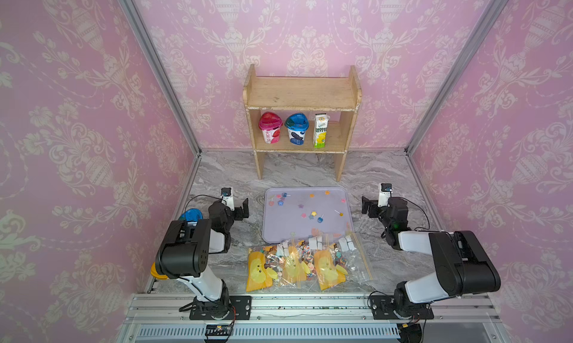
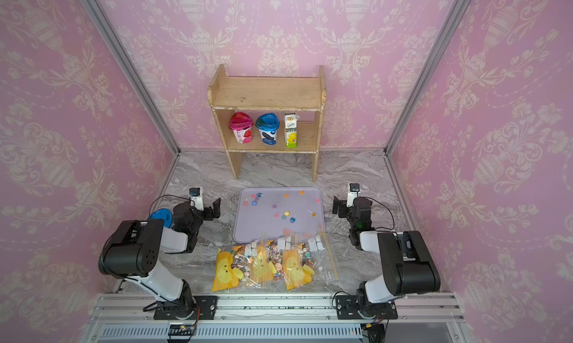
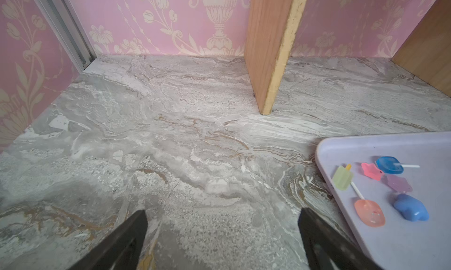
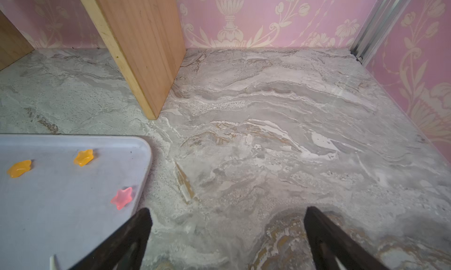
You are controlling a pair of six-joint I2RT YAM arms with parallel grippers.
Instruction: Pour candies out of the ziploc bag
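Note:
Several clear ziploc bags with yellow bear-like figures (image 1: 256,271) lie at the table's front, overlapping one another. Small mixed candies show through the plastic between them; which bag holds what is hard to tell. Behind them, a pale lilac tray (image 1: 280,228) carries scattered small candies, among them a blue one (image 3: 411,207) and a pink star (image 4: 123,198). Left of the tray, my left gripper (image 1: 245,208) is open above bare table. On the other side my right gripper (image 1: 365,205) also stands open. Neither has anything between its fingers.
Behind the tray rises a wooden shelf (image 1: 298,92) holding a pink tub (image 1: 270,128), a blue tub (image 1: 296,129) and a carton (image 1: 320,131). A blue round object (image 1: 191,215) sits beyond my left arm. Marble table is clear on both sides of the tray.

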